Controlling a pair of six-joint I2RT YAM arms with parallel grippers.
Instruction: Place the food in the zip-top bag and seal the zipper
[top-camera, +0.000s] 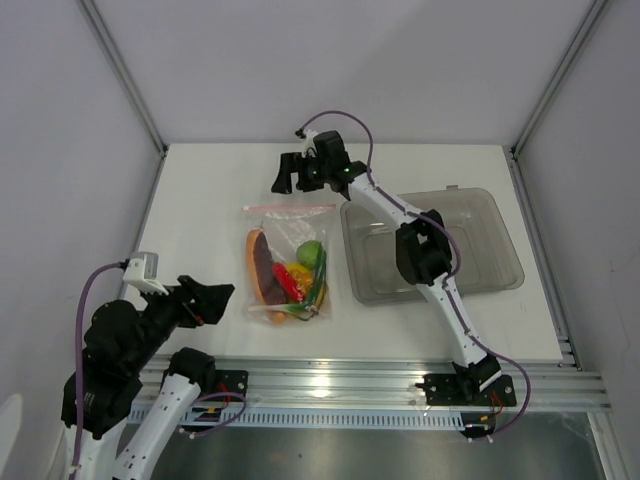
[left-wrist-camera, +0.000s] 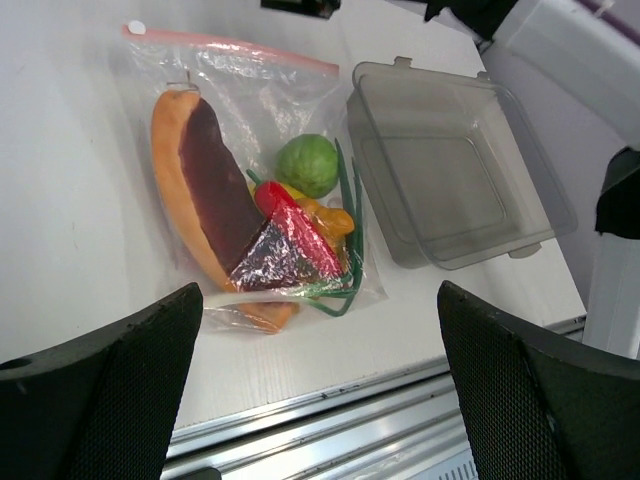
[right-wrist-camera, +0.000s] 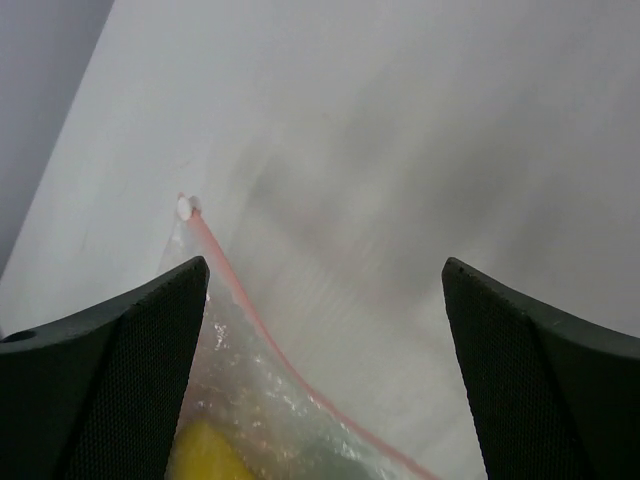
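The clear zip top bag (top-camera: 265, 222) lies flat on the white table with food inside: a brown-and-orange sausage-shaped loaf (left-wrist-camera: 205, 180), a green round vegetable (left-wrist-camera: 307, 165), a red pepper (left-wrist-camera: 285, 215), a yellow pepper (left-wrist-camera: 335, 222) and green stalks (left-wrist-camera: 357, 215). Its pink zip strip (left-wrist-camera: 232, 45) runs along the far edge. The white slider (left-wrist-camera: 136, 27) sits at the strip's left end. Beyond the strip, my right gripper (top-camera: 292, 178) stands open, nothing between its fingers, apart from the bag. My left gripper (top-camera: 214, 302) hangs open and empty at the bag's front left.
A grey see-through tray (top-camera: 440, 235), empty, stands right of the bag, under the right arm. Table space left of the bag is clear. A metal rail (top-camera: 330, 372) runs along the table's front edge.
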